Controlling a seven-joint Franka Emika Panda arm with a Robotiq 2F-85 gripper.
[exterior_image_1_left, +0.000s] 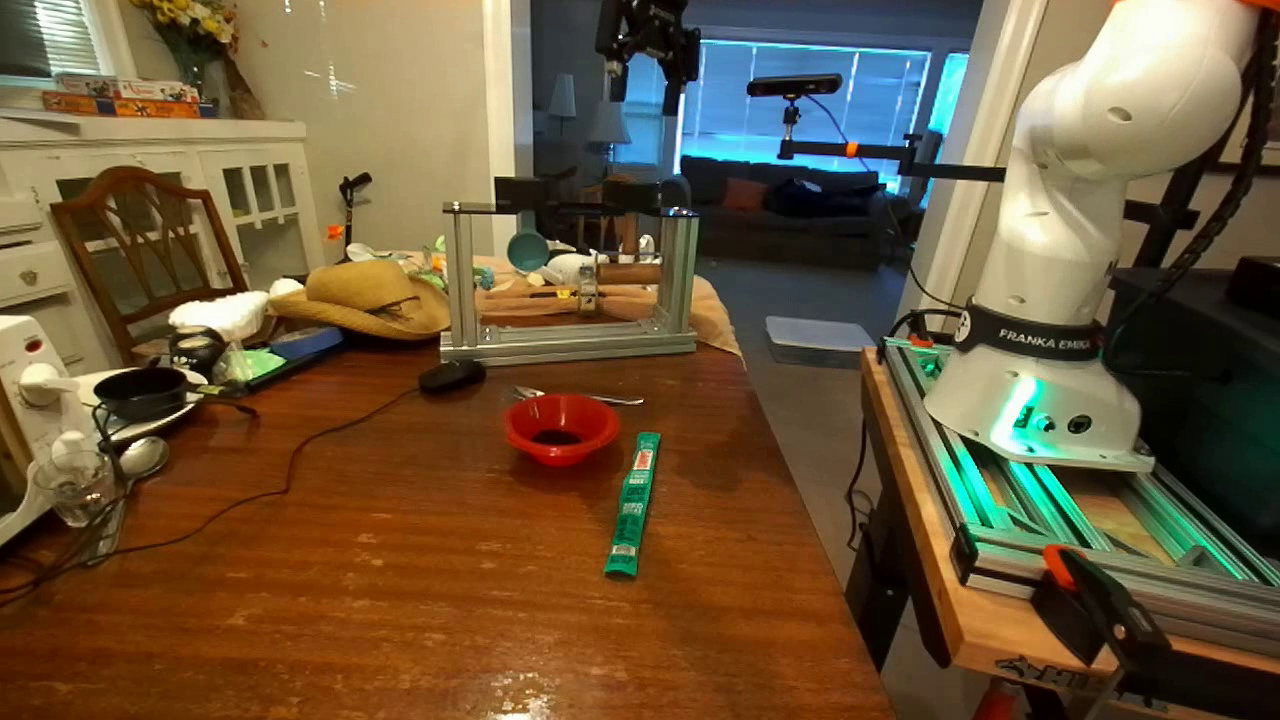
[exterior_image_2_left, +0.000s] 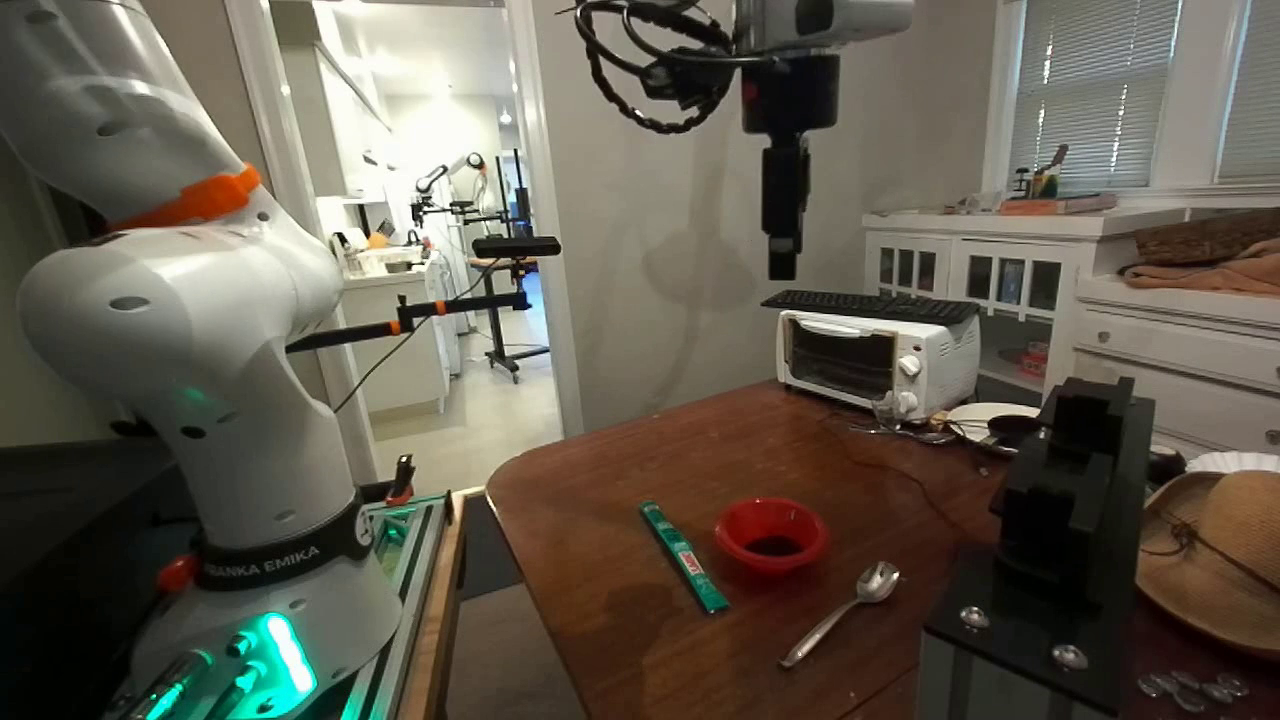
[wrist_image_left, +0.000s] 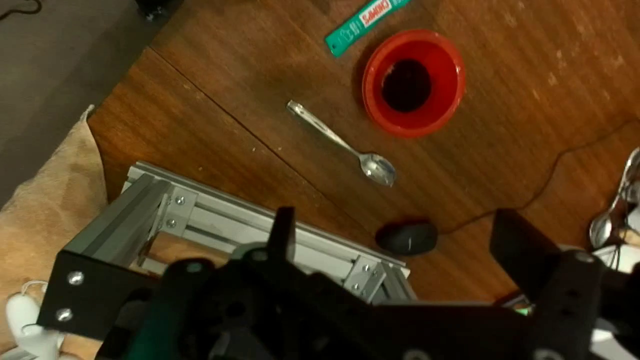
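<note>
My gripper is open, its two dark fingers wide apart with nothing held between them. In exterior view 2 the gripper (exterior_image_2_left: 782, 264) hangs high above the table, well clear of everything on it. A red bowl (wrist_image_left: 441, 102) with something dark at its bottom sits on the wood. Beside it lies a flat green packet (exterior_image_2_left: 681, 556) with a red and white label. A metal spoon (wrist_image_left: 327, 132) rests on the table near the bowl, its handle pointing away from the black mouse (wrist_image_left: 408, 237).
An aluminium frame (exterior_image_1_left: 570, 348) with black brackets stands at the table's end, under the gripper. A straw hat (exterior_image_1_left: 360, 300), a white toaster oven (exterior_image_2_left: 876, 360) and a black pan (exterior_image_1_left: 142, 392) line the sides. The mouse's cable crosses the table. Bare wood (exterior_image_1_left: 396, 600) lies around the packet.
</note>
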